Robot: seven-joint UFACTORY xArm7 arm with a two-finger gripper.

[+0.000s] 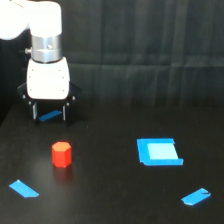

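Note:
A red block [62, 154], hexagonal in outline, stands on the black table at the left. Behind and above it my gripper [51, 113] points downward, its two fingers well apart. Nothing shows between them except a strip of blue tape on the table beyond. Clear space separates the fingertips from the block. To the right lies a white square [161, 151] bordered with blue tape, bare on top.
Pieces of blue tape lie at the front left [24, 188] and front right [196, 197]. Between the block and the taped square the dark table is clear. A black curtain [140, 50] hangs behind.

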